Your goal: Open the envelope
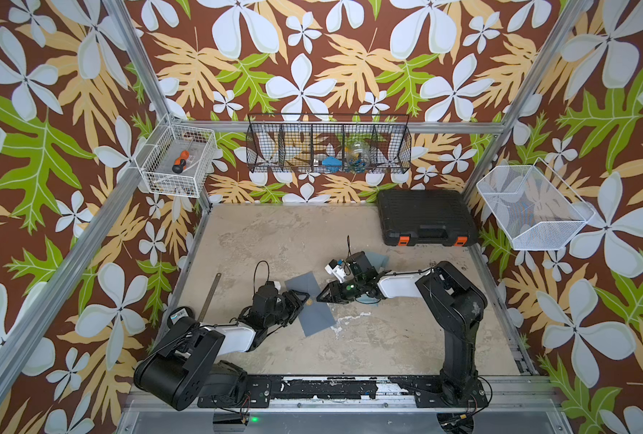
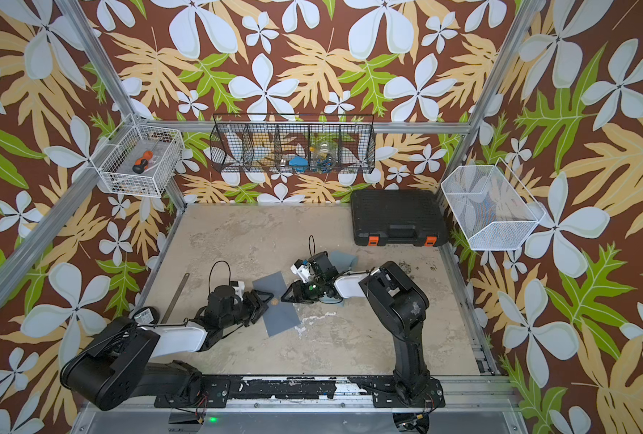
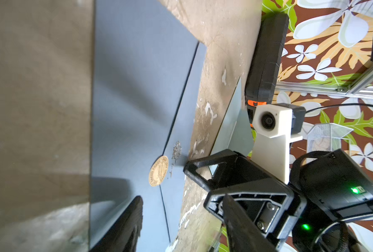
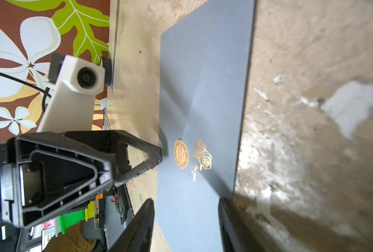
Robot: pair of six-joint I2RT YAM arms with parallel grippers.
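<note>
A grey-blue envelope [image 1: 316, 320] lies flat on the table between my two grippers. Its flap seam shows as a dark line in the left wrist view, with a round gold seal [image 3: 158, 171] sitting across it. In the right wrist view the same seal [image 4: 181, 153] is beside a gold flower print [image 4: 202, 154]. My left gripper is part open at the envelope's left side, its fingers apart with nothing seen between them. Over on the right side, my right gripper also has its fingers apart above the envelope, holding nothing visible.
Under and behind the right arm is another pale blue-green envelope [image 3: 236, 121]. A black case [image 1: 426, 217] stands at the back right. To the left lie a metal ruler [image 1: 210, 296] and a round black item [image 1: 181, 315]. Bare table spreads behind the arms.
</note>
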